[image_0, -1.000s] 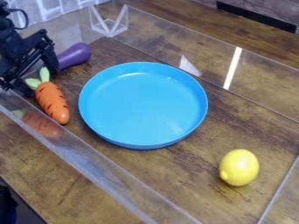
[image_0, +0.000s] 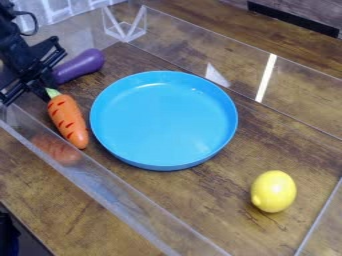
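Observation:
The black gripper (image_0: 40, 78) is at the upper left, low over the green top of an orange toy carrot (image_0: 70, 122). Its fingers are dark and bunched; whether anything is between them is hard to make out. Just right of it lies a purple eggplant (image_0: 80, 66). A blue round plate (image_0: 163, 146) sits in the middle, and a yellow lemon (image_0: 273, 191) lies at the lower right.
Clear plastic walls (image_0: 120, 195) border the wooden surface on several sides, with the left wall close beside the carrot and gripper. Bare wood (image_0: 267, 130) is free right of the plate.
The gripper has shifted slightly over the carrot's leaves, covering more of them than a second ago. The plate, eggplant and lemon have not moved.

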